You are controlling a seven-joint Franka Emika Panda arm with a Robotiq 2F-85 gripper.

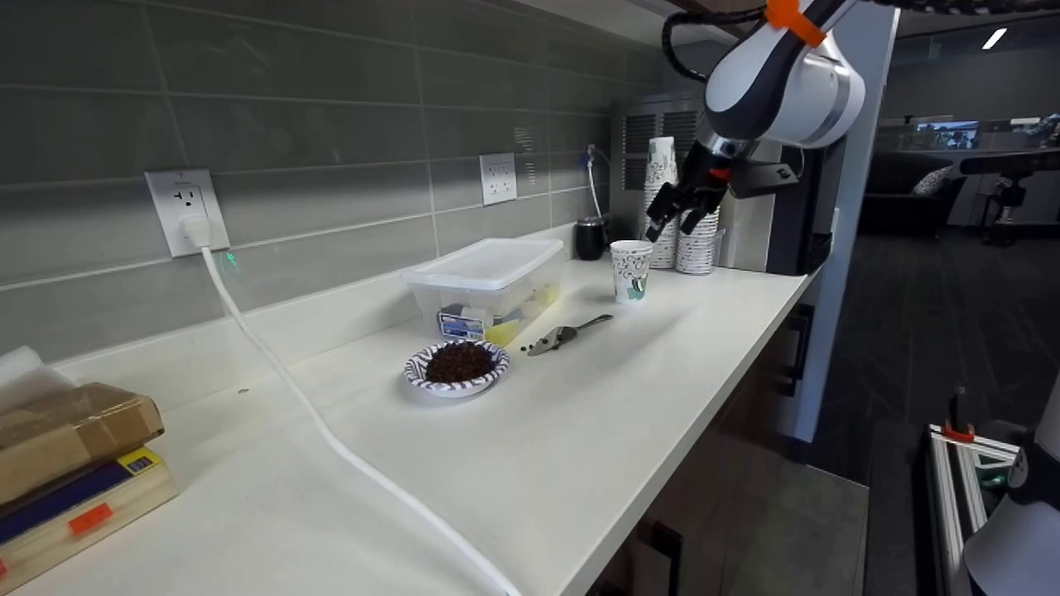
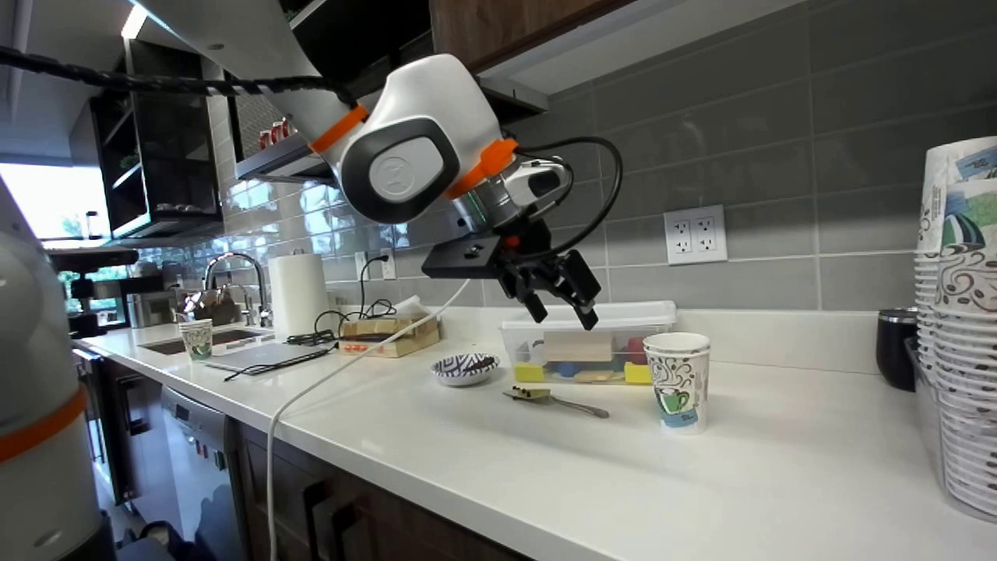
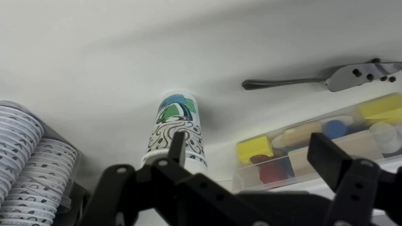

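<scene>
My gripper is open above the counter, its fingers wide apart and nothing held between them. In the wrist view a patterned paper cup stands partly behind the left finger. The same cup is upright on the counter; a doubled rim in the second exterior view suggests nested cups. A metal serving spatula lies flat, dark bits on and around its blade. Dark brown beans or grounds fill a blue-and-white paper bowl beyond the spatula.
A lidded clear bin sits against the backsplash. Tall stacks of paper cups and a black tumbler stand at the far end. A white cable crosses the counter. The counter's front strip is clear.
</scene>
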